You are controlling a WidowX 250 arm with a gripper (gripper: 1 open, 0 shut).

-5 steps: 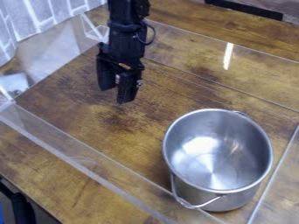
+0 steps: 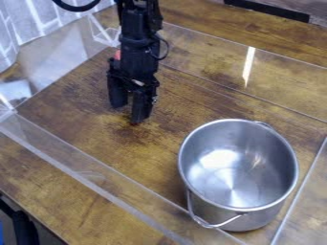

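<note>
The black gripper (image 2: 132, 100) hangs low over the wooden floor of the enclosure (image 2: 90, 124) in the upper middle of the camera view, its arm reaching down from the top. Whether its fingers are open or shut is unclear against the dark body. A small red patch shows just behind the arm, largely hidden. A large steel pot (image 2: 238, 167) with a wire handle stands at the lower right, apart from the gripper.
Clear plastic walls (image 2: 76, 167) edge the wooden area on the near and left sides. The floor between gripper and pot, and to the upper right, is bare.
The gripper has shifted slightly and sits a little lower; the red patch behind it shows now. The pot has not moved.
</note>
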